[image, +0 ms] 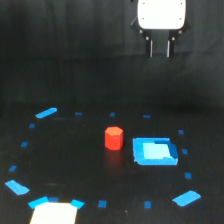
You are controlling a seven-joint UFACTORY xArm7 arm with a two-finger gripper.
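A red block (114,138) stands on the dark table, near the centre of the view. To its right lies a blue-rimmed tray (138,144) with a pale patch (157,151) inside; the block is outside the tray, a short gap away. High at the top of the view hangs my white gripper (159,48), well above the table and up and right of the block. Its two thin dark fingers (149,48) stand apart, and nothing shows between them.
Small blue squares dot the table, with blue strips such as one (46,113) at the back left and another (186,198) at the front right. A pale object (53,213) is cut off by the bottom edge. Open table surrounds the block.
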